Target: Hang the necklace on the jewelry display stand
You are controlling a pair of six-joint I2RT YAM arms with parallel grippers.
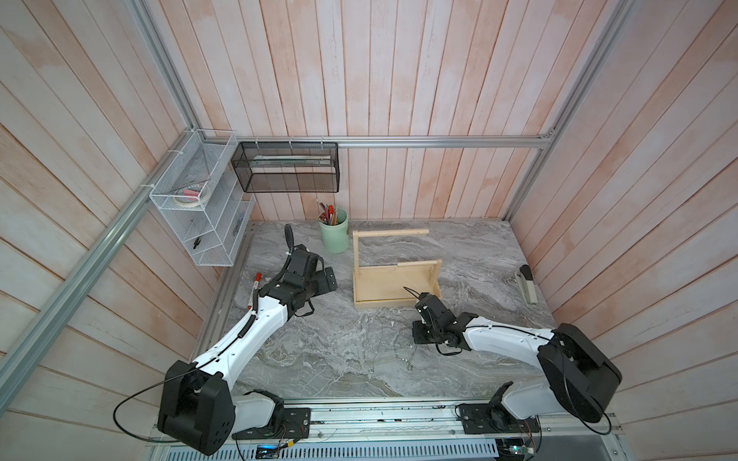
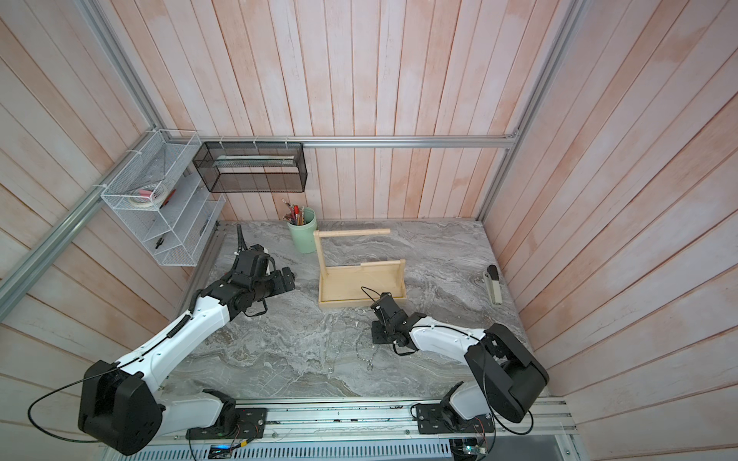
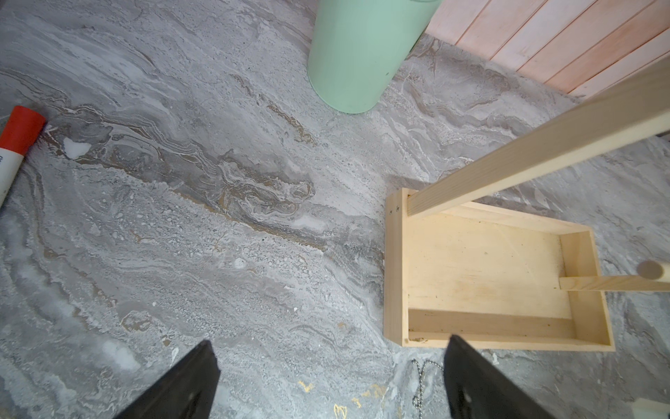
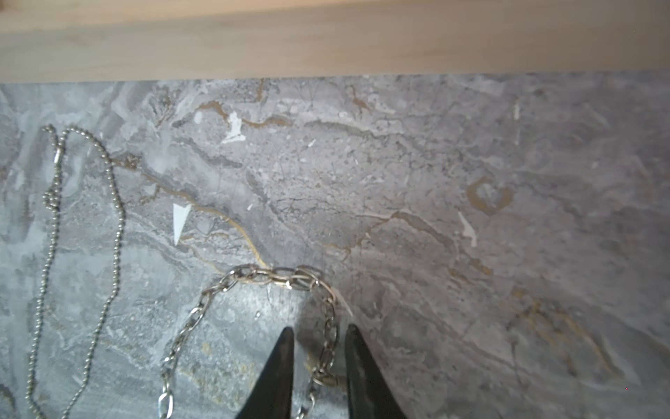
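The wooden display stand (image 1: pixel 396 284) has a low tray and horizontal bars. On the marble in front lie a silver link-chain necklace (image 4: pixel 192 317) and a ball chain (image 4: pixel 115 230). My right gripper is low over the link chain, its fingertips a small way apart on either side of one strand; whether they touch it I cannot tell. My left gripper is open with nothing between its fingers, high at the left of the stand.
A green pen cup (image 1: pixel 333 236) stands behind, left of the stand. A red-capped marker (image 3: pixel 17 139) lies at the left, and a grey object (image 1: pixel 527 286) at the far right. Wire baskets (image 1: pixel 284 176) hang on the rail.
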